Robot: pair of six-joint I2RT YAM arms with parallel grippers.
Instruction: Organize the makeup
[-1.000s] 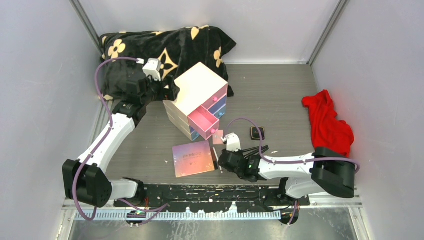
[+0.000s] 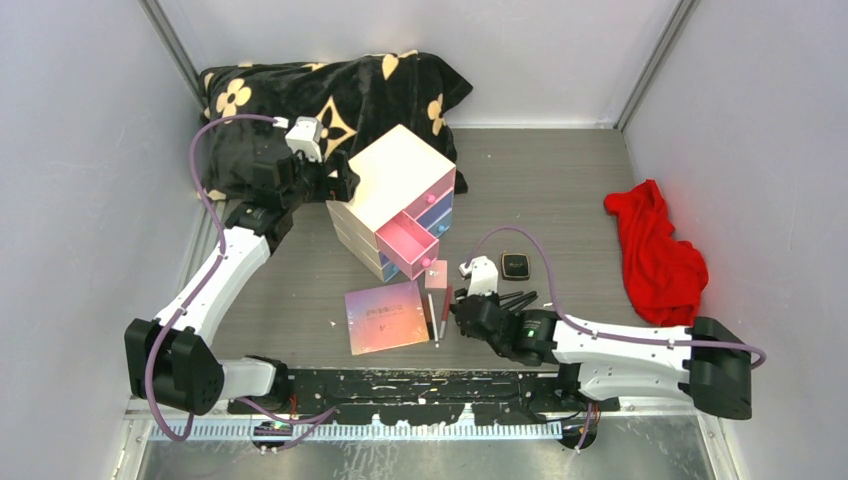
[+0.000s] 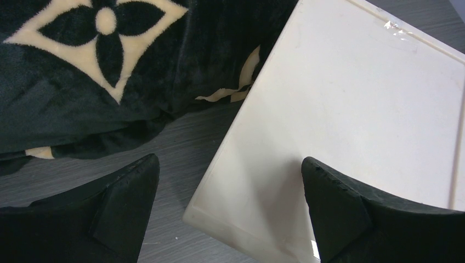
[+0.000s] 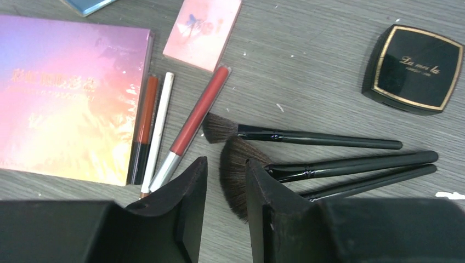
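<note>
A drawer organizer [image 2: 390, 165] has a pink drawer [image 2: 405, 240] pulled out. My left gripper is open at its top back-left corner. My right gripper is part open above the makeup, empty as far as shows, beside a fan brush [image 4: 236, 175]. Around it lie two other brushes [image 4: 329, 139], a red lip pencil [image 4: 197, 112], a white pencil [image 4: 159, 126], a brown pencil [image 4: 146, 109], a gradient palette [image 4: 66, 93], a pink box [image 4: 200, 30] and a black compact [image 4: 417, 68].
A dark patterned blanket [image 2: 260, 90] is piled behind the organizer, and a red cloth [image 2: 650, 255] lies at the right. Bare board lies right of the organizer, toward the back.
My right arm has shifted to the right, uncovering more of the pencils in the top view. The left arm and organizer are unchanged.
</note>
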